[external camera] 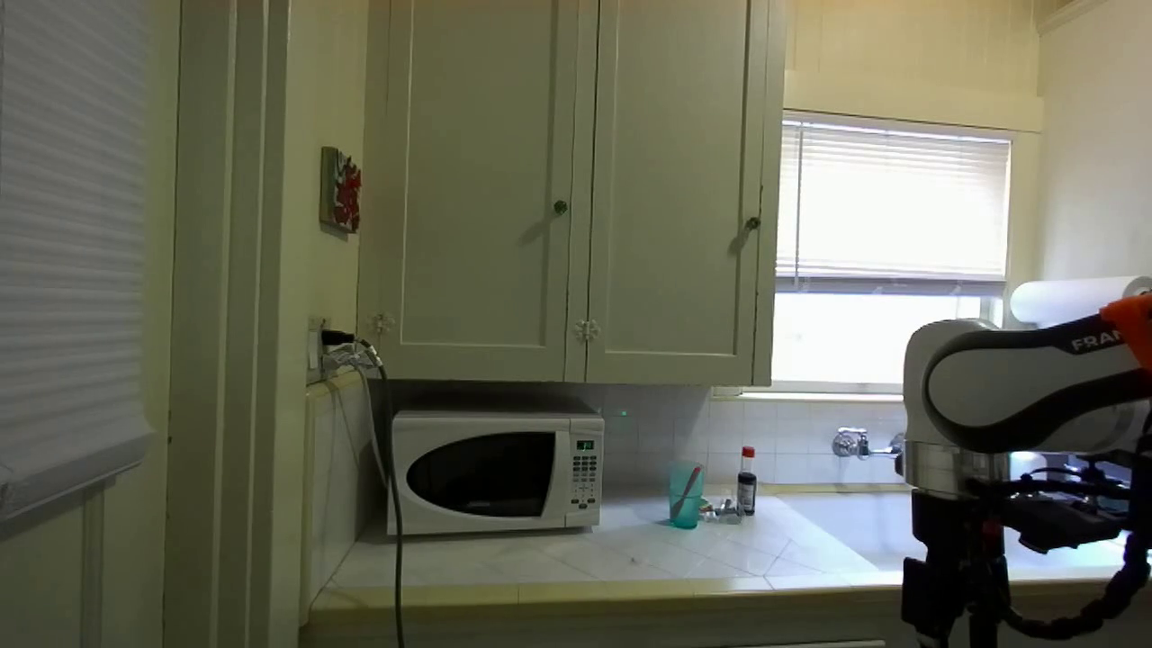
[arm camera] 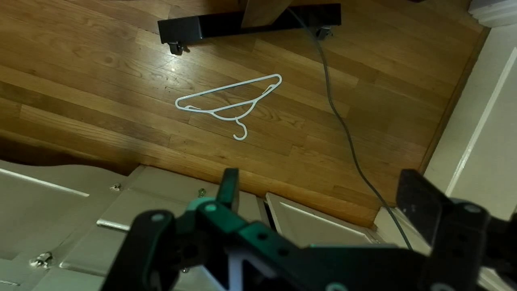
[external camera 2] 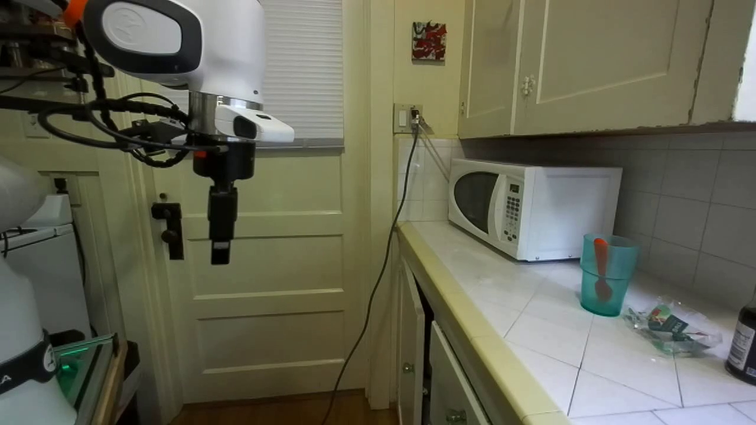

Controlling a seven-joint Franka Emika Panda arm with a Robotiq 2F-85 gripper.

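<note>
My gripper is open, its two fingers wide apart with nothing between them in the wrist view. In exterior view 2 the gripper (external camera 2: pixel 221 254) points straight down in free air, left of the counter and in front of the door. Below it on the wooden floor lies a white clothes hanger (arm camera: pixel 228 102), well clear of the fingers. On the counter stand a white microwave (external camera 2: pixel 535 209), its door closed, and a teal cup (external camera 2: pixel 608 276) holding an orange-red utensil (external camera 2: pixel 601 256). A crumpled clear packet (external camera 2: pixel 673 326) rests beside the cup.
A red-capped dark bottle (external camera: pixel 746 482) stands near the sink (external camera: pixel 832 513). The black power cord (external camera 2: pixel 388 248) hangs past the counter's front edge (external camera 2: pixel 489 333). Cabinet doors (external camera 2: pixel 411 340) beneath the counter stand slightly ajar. Bare tiles lie in front of the microwave.
</note>
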